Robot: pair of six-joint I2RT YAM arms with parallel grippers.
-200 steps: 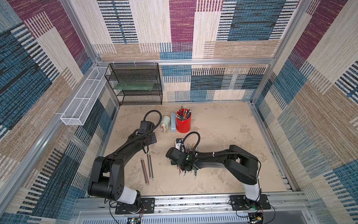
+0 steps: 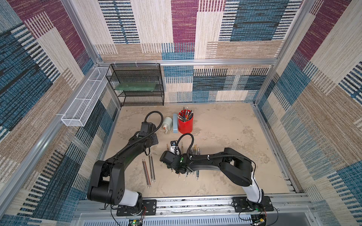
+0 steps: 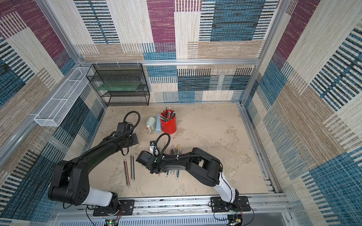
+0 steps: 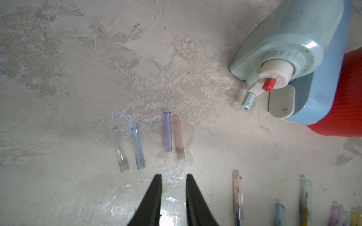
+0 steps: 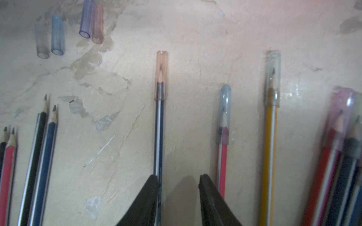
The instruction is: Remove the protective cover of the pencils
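Note:
In the right wrist view my right gripper is open above a dark blue pencil (image 5: 159, 131) wearing a clear orange cover (image 5: 161, 75); nothing is held. Right of it lie a red pencil with a bluish cover (image 5: 225, 111), a yellow pencil with a clear cover (image 5: 273, 77) and more covered pencils. Several bare pencils (image 5: 45, 162) lie to the left, tips exposed. My left gripper stands part open and empty, over bare table. Just ahead of it rest loose covers: purple (image 4: 167, 131), pink (image 4: 178, 138), blue (image 4: 138, 147) and clear (image 4: 120, 150).
A pale bottle with a red-marked spout (image 4: 282, 56), a light blue case (image 4: 320, 90) and a red pencil cup (image 2: 185, 126) stand together behind the pencils. A black mesh shelf (image 2: 135, 99) is at the back left. The table's right side (image 2: 241, 146) is free.
My right arm has shifted left across the row of covered pencils. The left arm has barely moved, and the dark blue pencil with the orange cover has moved left.

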